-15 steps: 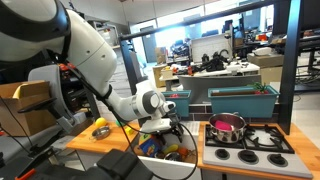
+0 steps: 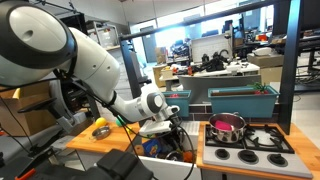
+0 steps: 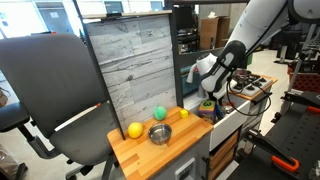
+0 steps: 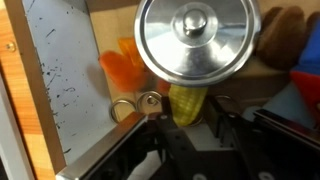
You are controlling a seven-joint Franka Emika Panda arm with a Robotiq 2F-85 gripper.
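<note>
My gripper is low over an open drawer [image 4: 60,90], its fingers apart on either side of a yellow-green object [image 4: 187,103]. Whether they touch it cannot be told. A silver lid with a round knob [image 4: 195,22] lies just beyond the fingertips and partly covers the yellow-green object. Orange-red pieces [image 4: 122,68] rest to the left of the lid, and brown rounded items [image 4: 282,38] lie to its right. In exterior view 1 the white arm [image 2: 155,103] reaches down into the drawer, hiding part of its contents.
A silver pot [image 2: 225,127] with a pink item inside stands on the stove [image 2: 248,150], right of the drawer. On the wooden counter to the left are a metal bowl [image 3: 160,133], an orange-yellow ball [image 3: 135,130] and a green ball [image 3: 159,113]. The drawer walls stand close around the gripper.
The arm has come down and forward, bringing the gripper lower into the drawer among its contents. The pot and counter items have not moved.
</note>
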